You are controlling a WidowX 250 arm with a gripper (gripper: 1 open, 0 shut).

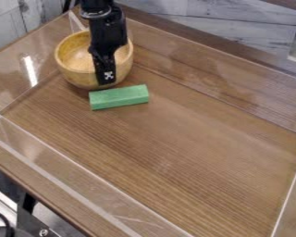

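My black gripper [106, 70] hangs over the front right of a round yellow-tan bowl [75, 62] at the top left of the view, its fingers low in or at the bowl. I cannot tell how far the fingers are apart or whether anything is between them. A flat green block [118, 97] lies on the wooden table just in front of the bowl, apart from the fingertips.
The wooden table [176, 157] is clear across the middle, front and right. Grey wood-look panels stand beyond its back and left edges, and a black cable shows at the lower left.
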